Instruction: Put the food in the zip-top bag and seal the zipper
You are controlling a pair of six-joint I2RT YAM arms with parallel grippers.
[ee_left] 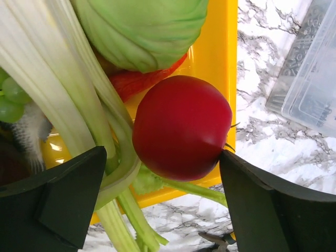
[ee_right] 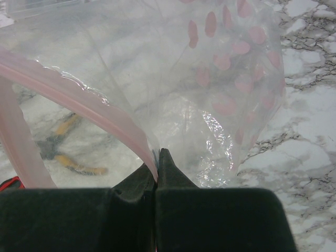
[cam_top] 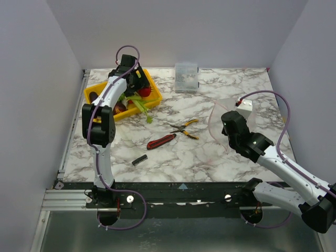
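A round red tomato [ee_left: 181,128] lies in the right-hand end of the yellow tray [cam_top: 154,98]. My left gripper is over it, fingers spread: the right finger [ee_left: 268,210] meets the tomato's edge, while celery [ee_left: 58,79] shows between the left finger and the tomato. In the right wrist view, the clear zip top bag [ee_right: 157,63] with pink spots hangs with its mouth gaping to the left. My right gripper is shut on the pink-edged rim of that bag. The bag looks empty.
Green cabbage [ee_left: 142,29], green grapes [ee_left: 13,97] and other food crowd the tray. Between tray and bag lie pliers [cam_top: 184,128], a red cutter [cam_top: 161,141] and a small black strip [cam_top: 139,160]. A clear box [cam_top: 186,76] stands at the back.
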